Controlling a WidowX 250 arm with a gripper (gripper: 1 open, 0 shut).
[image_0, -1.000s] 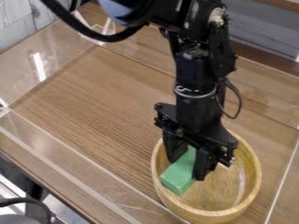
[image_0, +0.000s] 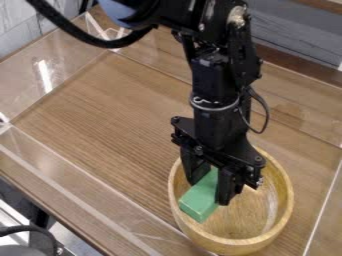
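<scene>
My black gripper (image_0: 214, 166) reaches down from the top into a tan round bowl (image_0: 247, 225) at the lower right. It is shut on a green block (image_0: 202, 200), which sits tilted inside the bowl on its left side. The fingertips hide the upper end of the block.
The wooden table (image_0: 94, 130) is clear on the left and behind the gripper. A pale wall edge runs along the top, and black cables lie at the lower left corner.
The gripper with the green block has shifted very slightly in the picture; the block remains inside the bowl.
</scene>
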